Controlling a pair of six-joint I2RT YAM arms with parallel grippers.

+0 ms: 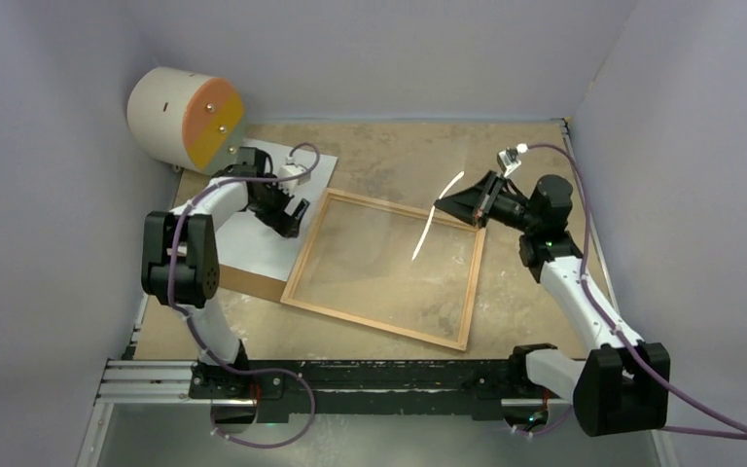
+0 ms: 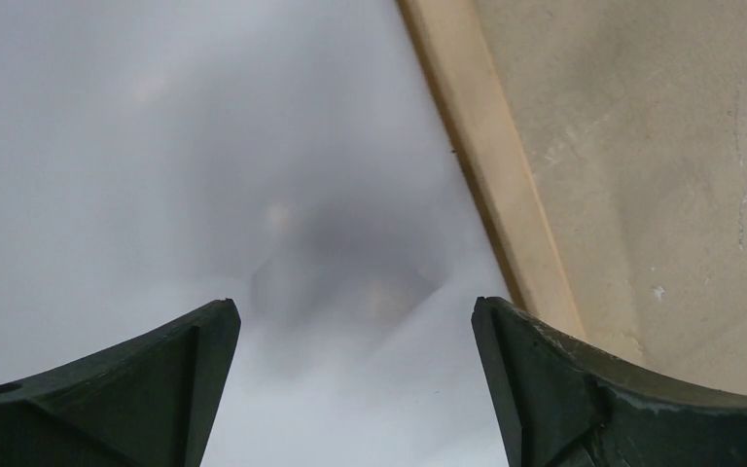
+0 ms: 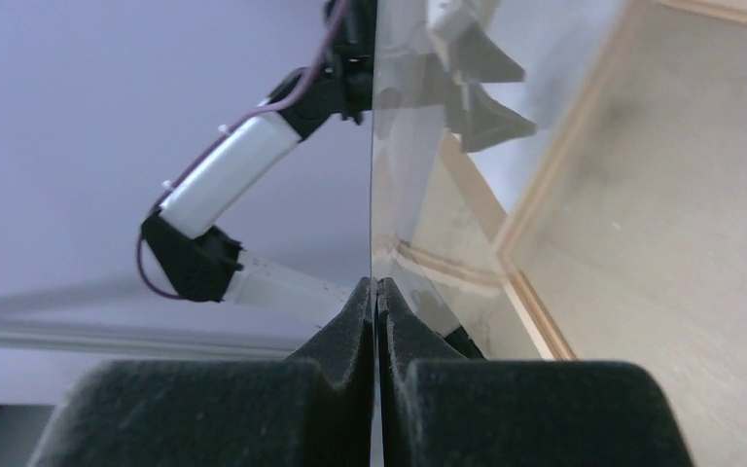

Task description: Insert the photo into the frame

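Observation:
The wooden frame (image 1: 373,324) lies on the table, bare table showing through it. A clear, thin sheet (image 3: 401,185) hangs down from the fingertips of my right gripper, which is shut on it; in the top view its bright edge (image 1: 422,240) crosses above the frame's right half. To the left, a white sheet (image 1: 253,243), possibly the photo, lies flat on a brown board (image 1: 251,283) beside the frame. Open and empty, my left gripper hovers over this white sheet, close to the frame's left rail (image 2: 501,146). No printed picture shows.
A white drum (image 1: 160,122) with an orange and yellow end stands at the back left, near the white sheet's far edge. The table's back right (image 1: 399,151) is clear. Walls border the table on the left, right and back.

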